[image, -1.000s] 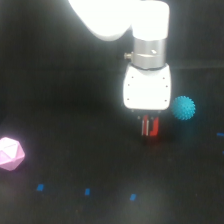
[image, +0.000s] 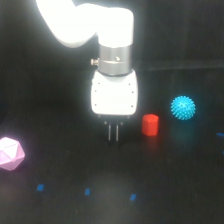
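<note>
The small red cylinder stands on the dark surface, right of centre in the camera view. My gripper, under a white housing, hangs to the left of it and apart from it. Its two thin fingers point down with a narrow gap between them, and nothing shows in that gap. A spiky blue ball lies right of the cylinder and a little farther back. Far to the left, at the frame's edge, is a pink faceted ball.
Small blue marks dot the front of the dark surface, with another blue mark at the right edge. Between the pink ball and my gripper the surface is clear, as is the front right.
My gripper has moved left, away from the red cylinder that was at its fingers. The cylinder, the blue ball and the pink ball remain where they were.
</note>
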